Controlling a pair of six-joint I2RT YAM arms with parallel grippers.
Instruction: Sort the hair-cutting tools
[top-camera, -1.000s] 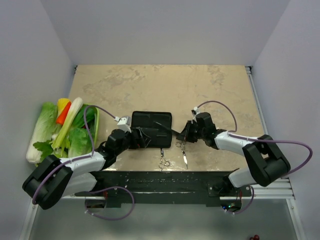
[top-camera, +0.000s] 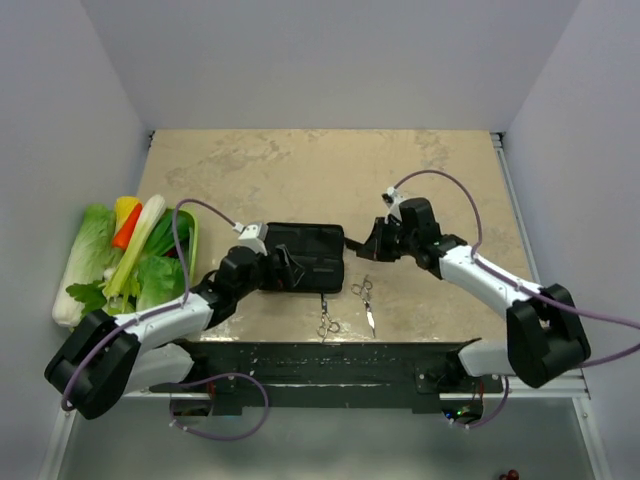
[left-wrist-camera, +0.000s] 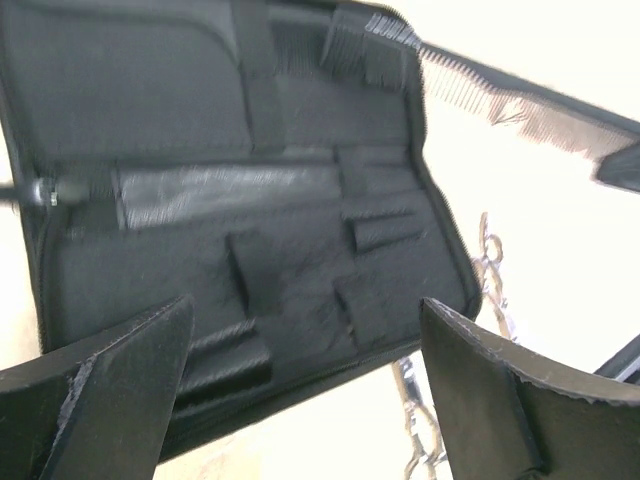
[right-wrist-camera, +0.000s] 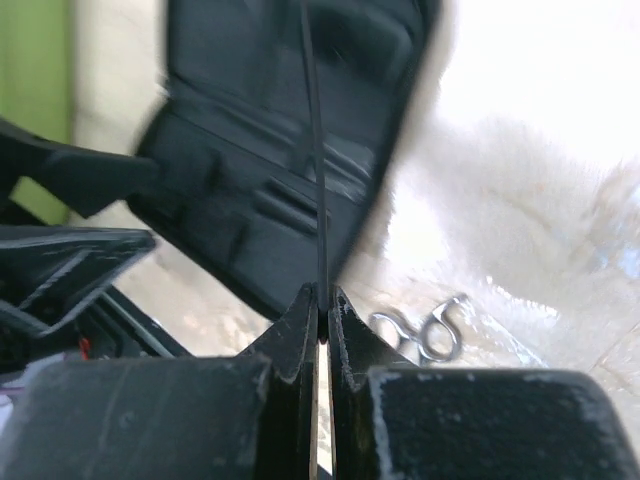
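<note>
My right gripper (top-camera: 372, 246) is shut on a thin dark comb (right-wrist-camera: 318, 150), seen edge-on in the right wrist view. In the left wrist view the comb (left-wrist-camera: 500, 98) shows its fine teeth, its far end overlapping the upper right corner of the black case (left-wrist-camera: 320, 265). The case (top-camera: 305, 284) lies unfolded, with straps and loops inside. Above its left and lower part, my left gripper stands open, nothing between its fingers. Two silver scissors lie outside: one pair (top-camera: 326, 322) below the case, another (top-camera: 367, 300) to its lower right, partly visible as rings (right-wrist-camera: 438, 330).
A green basket (top-camera: 194, 240) of vegetables stands at the far left. The table's back and right areas are bare. Purple cables (top-camera: 470, 195) run along both arms. Close together, the two grippers flank the case.
My right gripper has moved toward the back, carrying the comb; the comb now reaches less far across the case. The left arm is almost still.
</note>
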